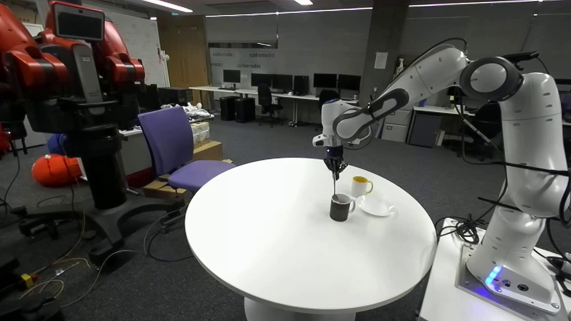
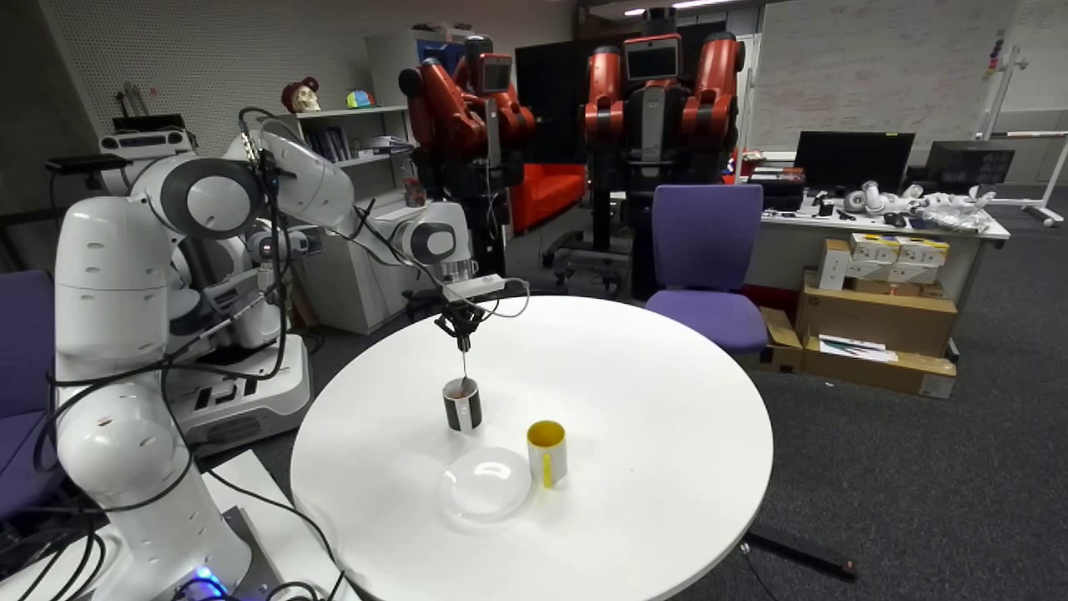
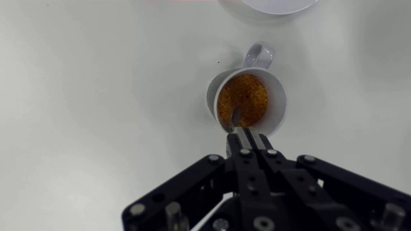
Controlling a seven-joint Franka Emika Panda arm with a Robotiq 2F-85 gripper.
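Observation:
A spoon [image 1: 334,185] points down from my gripper [image 1: 335,174], which is shut on its thin handle. The spoon's lower end [image 3: 235,116] is inside the dark mug [image 1: 339,208], against the near side of the wall in the wrist view. That mug [image 2: 461,406] stands upright on the white table, and something orange-brown and grainy shows in it. My fingertips are above the rim, close together. How the handle sits between them is hidden in the wrist view.
Near the dark mug are a white plate [image 2: 486,485] and a white mug with a yellow inside [image 2: 547,452]. The rest of the round table [image 1: 257,230] is bare. A purple chair [image 1: 184,155] stands by its edge.

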